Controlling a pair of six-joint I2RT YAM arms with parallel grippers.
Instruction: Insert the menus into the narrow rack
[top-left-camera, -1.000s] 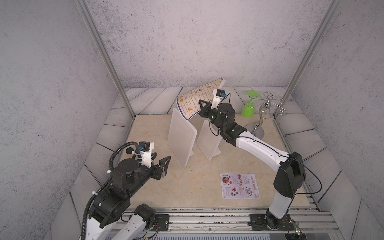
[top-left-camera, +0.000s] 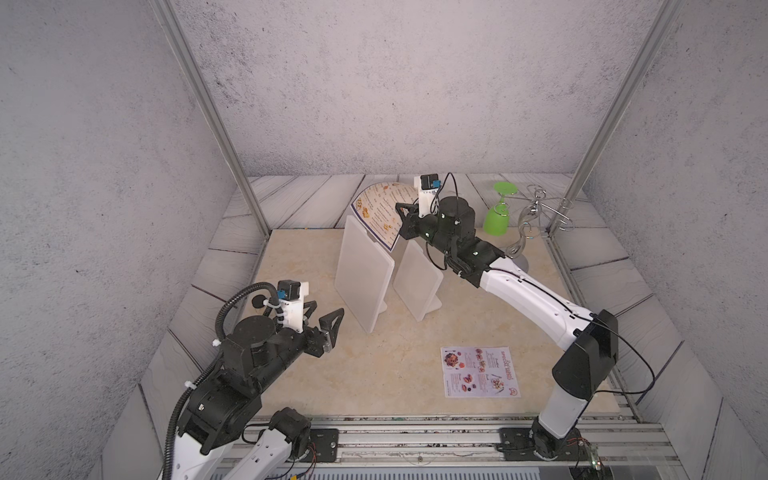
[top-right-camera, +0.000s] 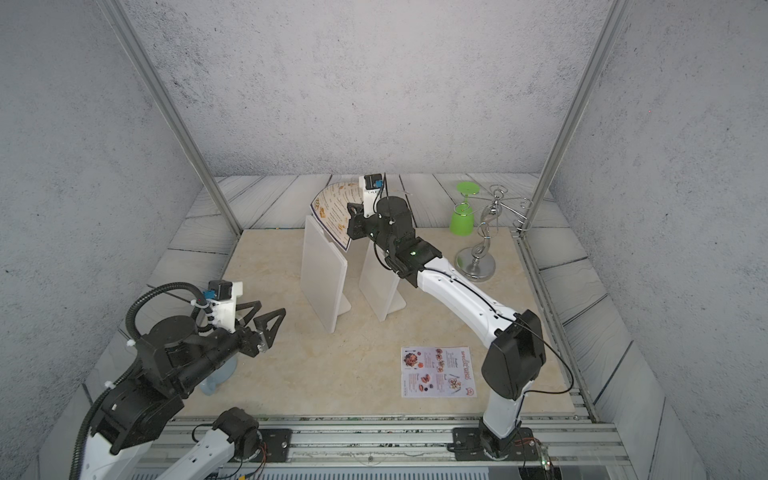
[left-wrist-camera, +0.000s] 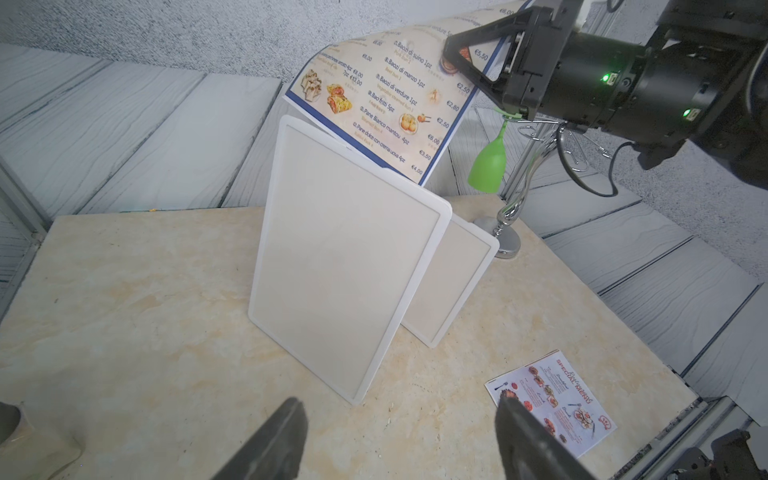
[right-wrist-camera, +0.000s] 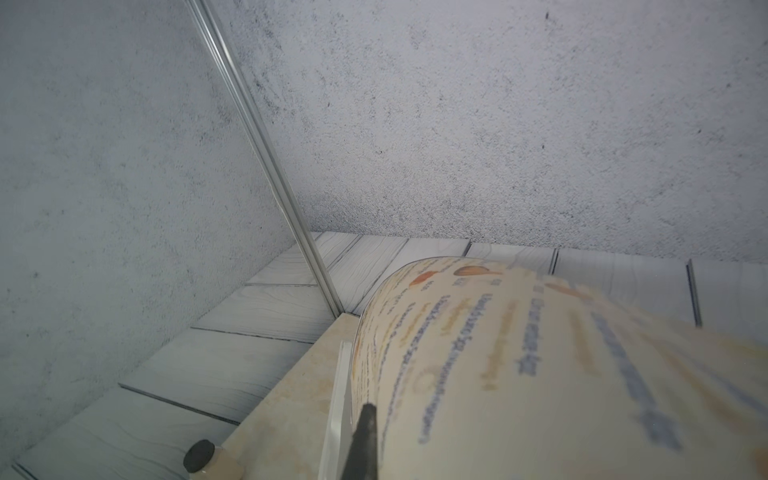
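Observation:
A large menu (top-left-camera: 389, 206) with food pictures and a blue border bows above the back of the table. My right gripper is shut on this thin sheet. The menu's lower edge meets the top of the larger white rack (left-wrist-camera: 340, 256) in the left wrist view; I cannot tell whether it is inside the slot. A smaller white rack (top-left-camera: 418, 281) stands just right of it. A smaller menu (top-left-camera: 480, 372) lies flat at the front right. My left gripper (top-left-camera: 326, 310) is open left of the racks, with nothing between its fingers.
A metal stand (top-right-camera: 475, 262) with a green glass (top-right-camera: 461, 221) hanging upside down occupies the back right. A dark-capped object (right-wrist-camera: 200, 456) shows low in the right wrist view. Tabletop (left-wrist-camera: 152, 304) left of the racks is clear except for a dark-capped jar and a light blue cup.
The large menu's upper right side has come down, and the sheet now bows into a rounded curve near the larger rack. My left gripper's fingers have shifted slightly; the racks stand still.

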